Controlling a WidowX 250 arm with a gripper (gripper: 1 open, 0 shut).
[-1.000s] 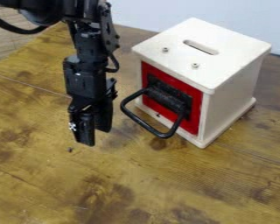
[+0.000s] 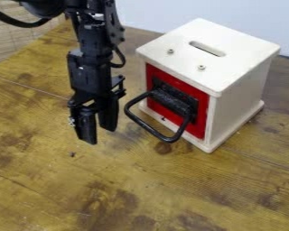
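Note:
A black gripper (image 2: 97, 118) hangs low over the wooden table at centre left, its two fingers pointing down and apart with nothing seen between them. To its right stands a white wooden box (image 2: 200, 49) with a slot on top and a red front panel (image 2: 195, 131). A black loop handle (image 2: 168, 136) sticks out from that front toward the gripper, apart from its fingers.
Bare table (image 2: 135, 189) fills the foreground and right side. A light wall stands behind the box, and a woven mat or basket (image 2: 8, 36) shows at the top left.
The arm and gripper have shifted very slightly to the right and up. The box and handle have not moved.

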